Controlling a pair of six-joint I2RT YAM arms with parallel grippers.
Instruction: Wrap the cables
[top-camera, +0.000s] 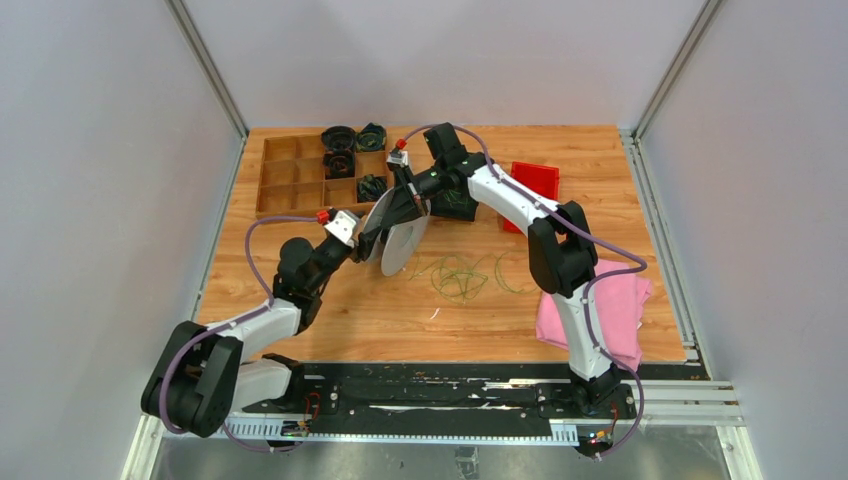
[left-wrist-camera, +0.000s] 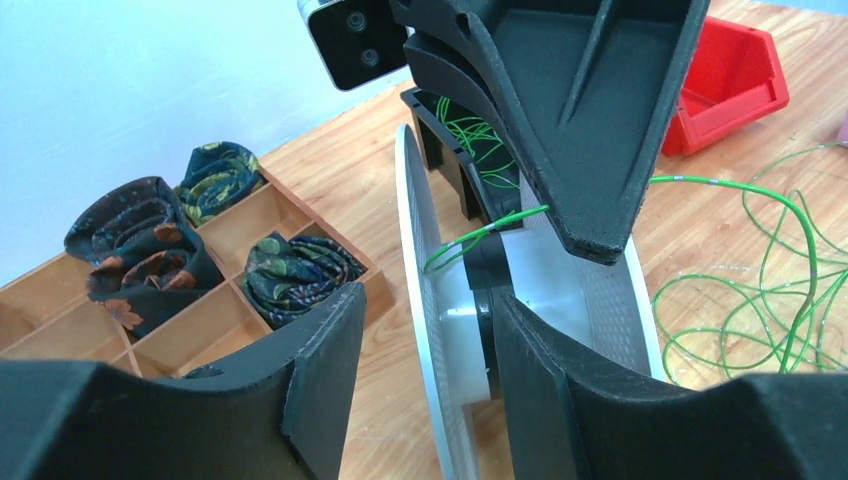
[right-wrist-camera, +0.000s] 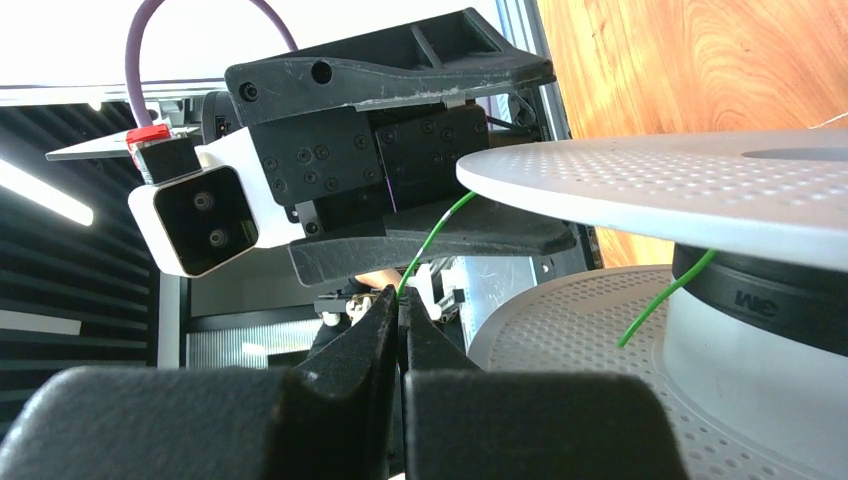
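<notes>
A white spool (top-camera: 402, 248) with perforated flanges and a black band (left-wrist-camera: 487, 262) round its hub stands between my grippers. From the hub a green cable (left-wrist-camera: 742, 185) passes to my right gripper, which is shut with the thin cable at its fingertips. Beyond them the cable runs down to loose coils (top-camera: 460, 279) on the table. My left gripper stands open at the spool, and one flange edge shows through the gap between its fingers. In the right wrist view the near flange hides part of the cable.
At the back left is a wooden divided tray (top-camera: 292, 172) with several dark bundles. A black bin (top-camera: 455, 205) with green cable and a red bin (top-camera: 536, 180) stand behind. Pink cloth (top-camera: 598, 315) lies at right. The front middle of the table is mostly clear.
</notes>
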